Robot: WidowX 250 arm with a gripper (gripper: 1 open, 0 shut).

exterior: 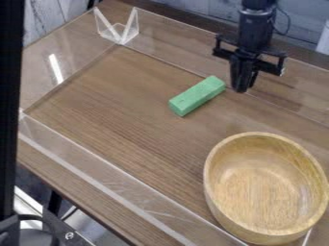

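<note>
The black gripper (240, 79) hangs at the upper middle right of the wooden table, its tip just right of and above a green rectangular block (197, 95), apart from it in the image. It looks shut, with nothing visible between its fingers. The block lies flat on the table at a slant.
A large light wooden bowl (265, 219) takes up the front right. A clear plastic stand (117, 29) sits at the back left. The table's left and middle are bare wood. Dark equipment and cables show at the lower left edge.
</note>
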